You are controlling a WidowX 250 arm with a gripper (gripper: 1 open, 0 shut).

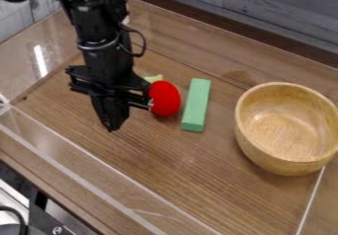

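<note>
My black gripper (111,109) hangs over the left part of the wooden table, shut, with nothing visible between its fingers. A red round object (165,99) lies just right of it, with a small light green piece behind, partly hidden. A green bar (196,105) lies further right.
A large wooden bowl (284,150) sits at the right of the table (158,180). The front of the table is clear. A grey wall runs along the back.
</note>
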